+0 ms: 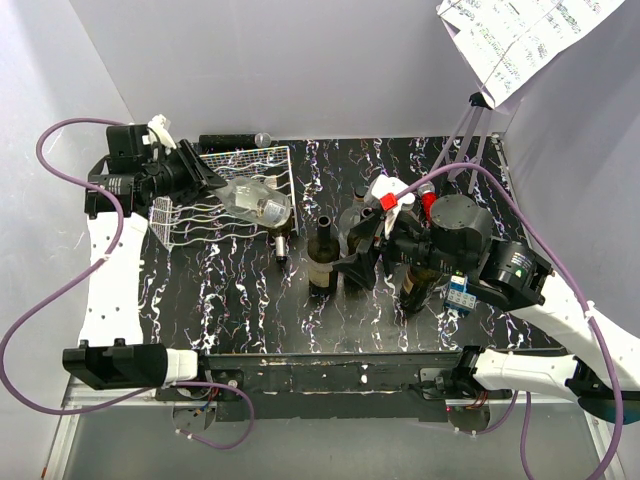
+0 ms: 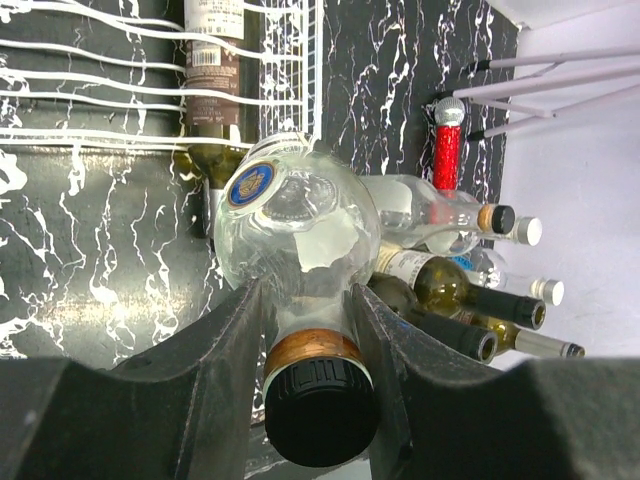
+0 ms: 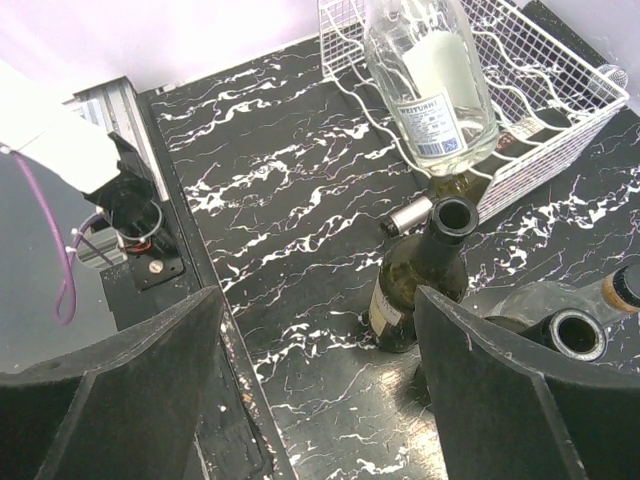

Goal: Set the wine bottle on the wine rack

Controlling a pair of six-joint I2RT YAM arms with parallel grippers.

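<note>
A clear glass bottle with a black cap hangs tilted above the front right part of the white wire wine rack. Around its neck, in the left wrist view, the fingers of my left gripper are closed on both sides. The right wrist view shows the bottle's base above the rack's slots. A dark wine bottle lies in the rack, its neck toward the table's front. My right gripper stands open and empty, near an upright dark bottle.
Several more bottles stand crowded around the right gripper. A black microphone lies behind the rack. A red microphone and a tripod stand are at the back right. Bare table shows in front of the rack.
</note>
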